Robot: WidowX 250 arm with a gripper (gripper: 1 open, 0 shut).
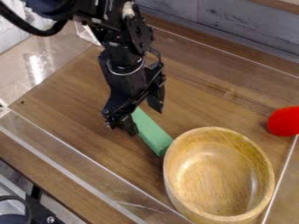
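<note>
My black gripper (136,111) is low over the wooden table, at the upper end of a green block (152,135), which it partly hides. Its fingers point down and toward the front left; whether they touch or grasp the block I cannot tell. The block lies at a slant, its lower end beside a large, empty wooden bowl (219,175) at the lower right.
A red object (282,121) sits at the right edge, behind the bowl. A grey-blue wooden wall (219,31) runs along the back. The table (65,105) is clear to the left and behind the block.
</note>
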